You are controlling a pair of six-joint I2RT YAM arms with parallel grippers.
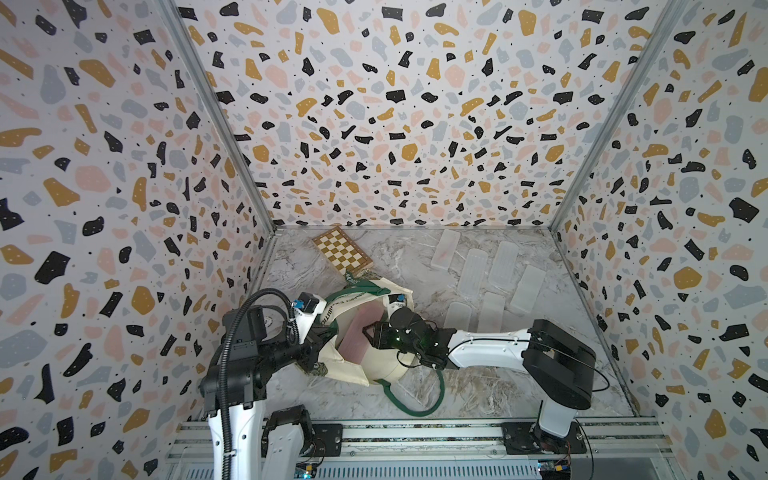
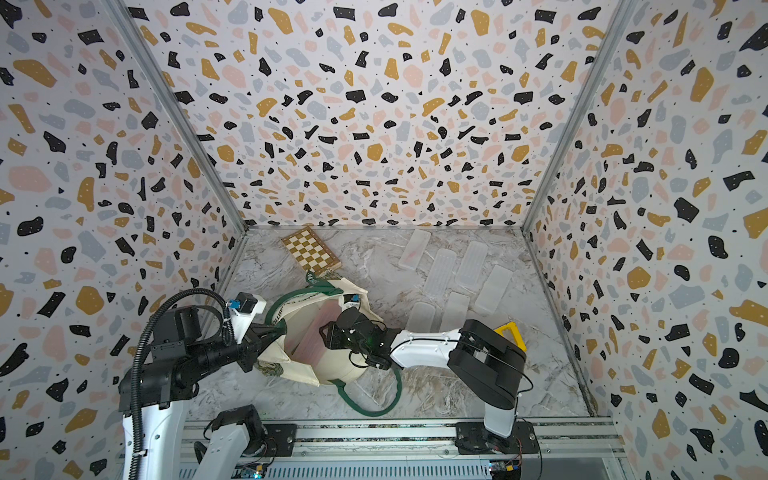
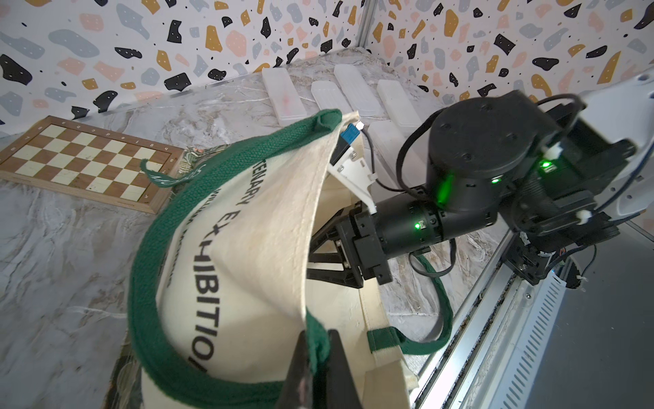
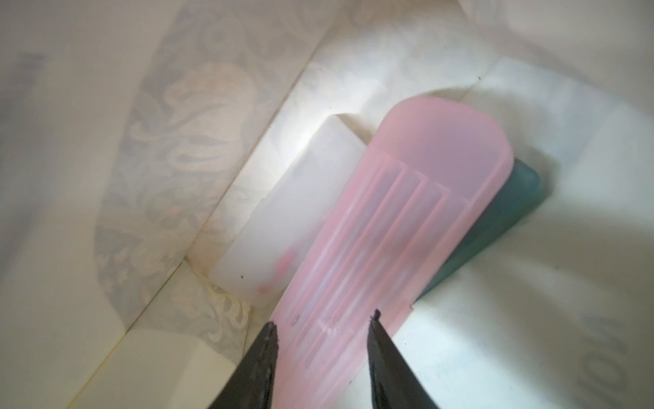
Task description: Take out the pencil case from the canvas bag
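The canvas bag [image 3: 238,252] lies open with green straps, printed EXHIBITION. Inside, a long pink pencil case [image 4: 395,225] rests over a white flat item [image 4: 286,211] and a dark teal one [image 4: 497,211]. My right gripper points down at the case, fingers apart with nothing clearly held. My left gripper is shut at the bag's left rim, green strap at its fingertips; whether the strap is between them is hard to tell.
A chessboard [image 1: 342,250] lies at back left. Several translucent cases [image 1: 473,272] lie at back right, and a yellow object [image 2: 512,336] sits behind the right arm.
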